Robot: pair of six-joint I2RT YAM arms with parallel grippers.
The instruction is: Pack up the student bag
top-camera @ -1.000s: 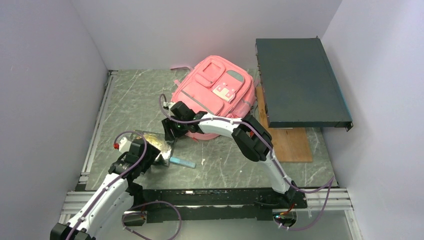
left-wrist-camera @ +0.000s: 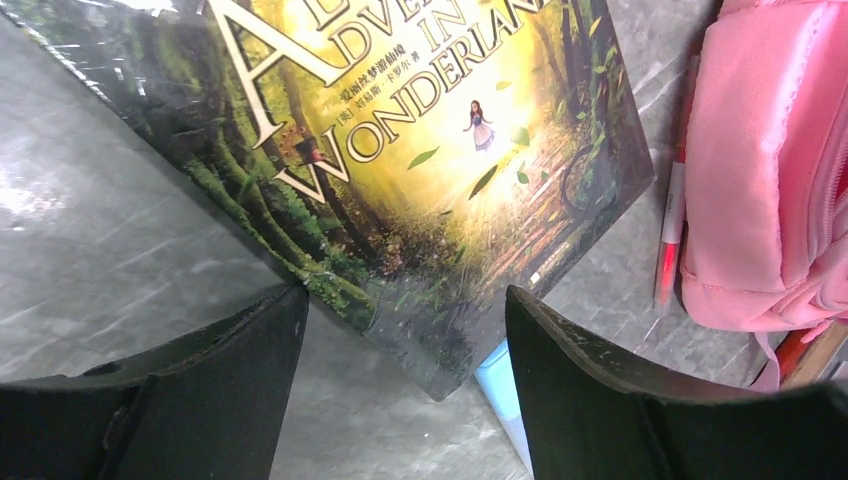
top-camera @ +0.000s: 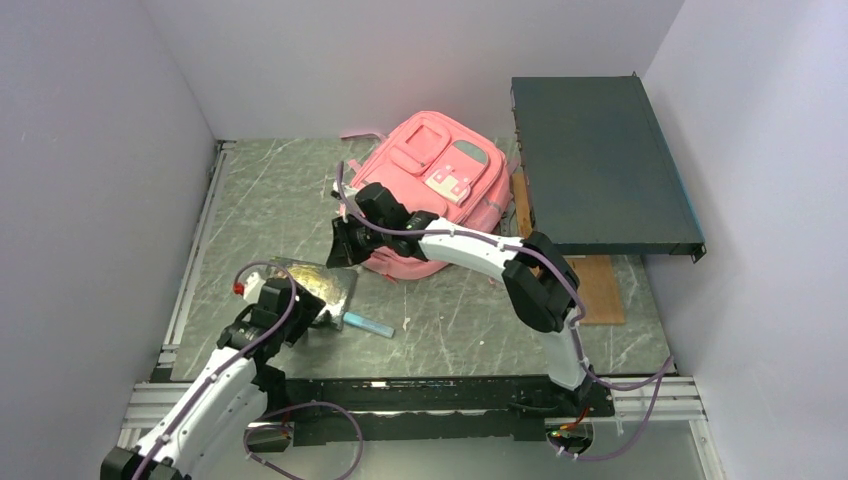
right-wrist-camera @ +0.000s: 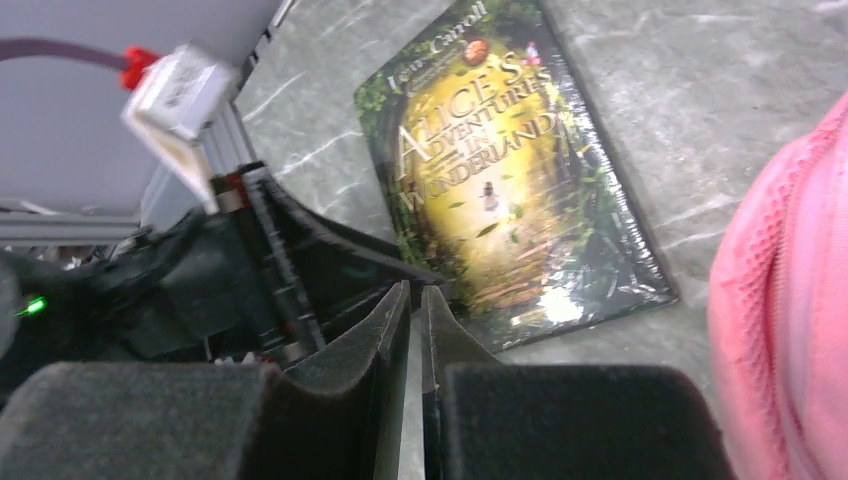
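Note:
The book "Alice's Adventures in Wonderland" [left-wrist-camera: 430,150] lies flat on the grey table at left, partly under my left arm in the top view. My left gripper is open at the book's corner, the fingers apart. My right gripper is shut above and right of the book; nothing between its fingertips can be made out. The pink backpack [top-camera: 435,170] lies at the back centre. A light blue bar-shaped item [top-camera: 368,325] lies beside the book. A red pen [left-wrist-camera: 670,230] lies between book and pink bag in the left wrist view.
A dark raised panel [top-camera: 605,160] stands at the right over a wooden board [top-camera: 597,290]. Walls bound the back and sides. The table's front middle and back left are clear.
My right gripper has risen clearly, its arm's elbow moving rightward. My left arm has moved very slightly rightward.

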